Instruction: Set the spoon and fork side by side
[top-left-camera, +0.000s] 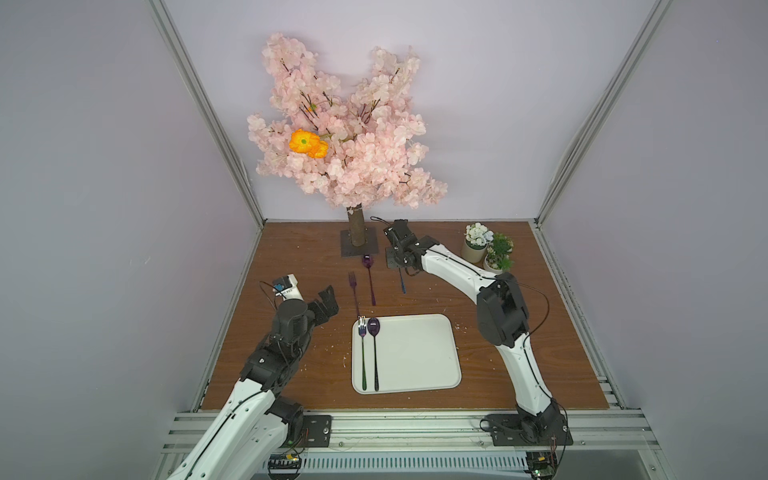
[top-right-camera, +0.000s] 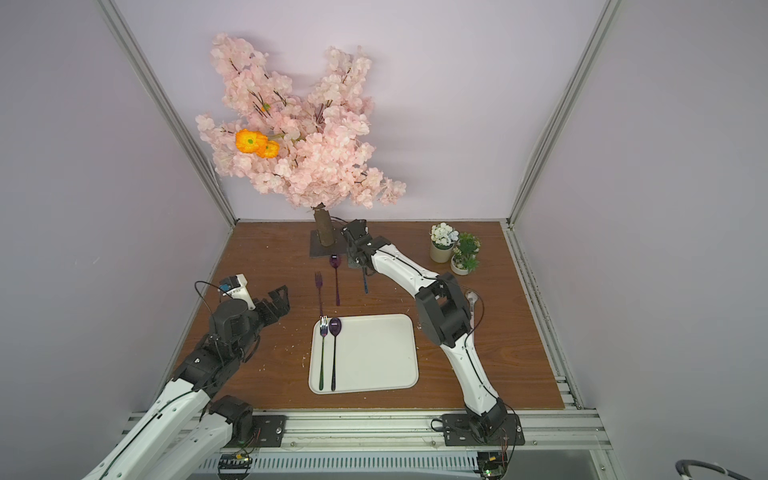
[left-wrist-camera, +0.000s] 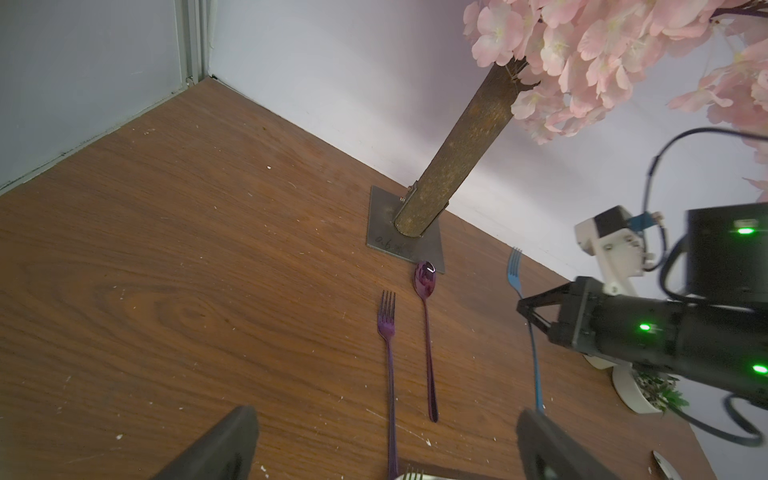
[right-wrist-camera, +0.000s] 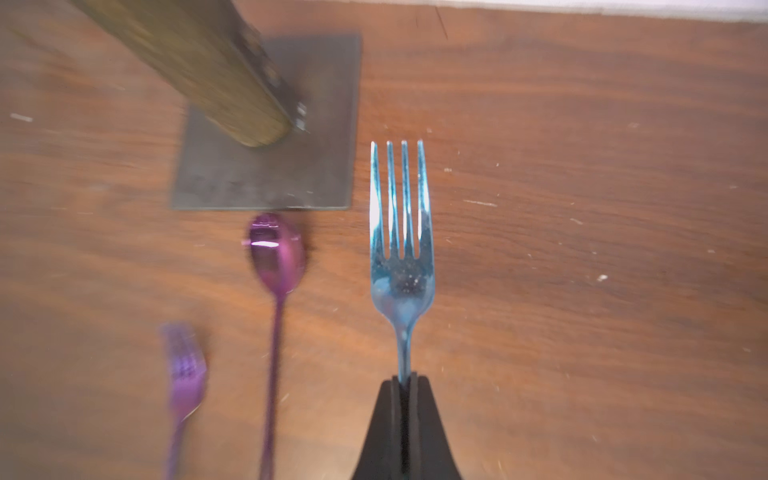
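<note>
My right gripper is shut on the neck of a blue fork, tines pointing away; the left wrist view shows this fork lifted clear of the table, handle hanging down. To its left a purple spoon (left-wrist-camera: 425, 280) and a purple fork (left-wrist-camera: 386, 324) lie side by side on the wood. On the white tray (top-left-camera: 416, 352) a second fork (top-left-camera: 363, 352) and a dark purple spoon (top-left-camera: 374, 348) rest parallel at the left side. My left gripper stays over the left of the table, its blurred fingers (left-wrist-camera: 216, 448) wide apart and empty.
A blossom tree on a dark base plate (right-wrist-camera: 328, 120) stands behind the purple spoon. Two small potted plants (top-left-camera: 478, 234) sit at the back right. The tray's middle and right are bare, as is much of the left tabletop.
</note>
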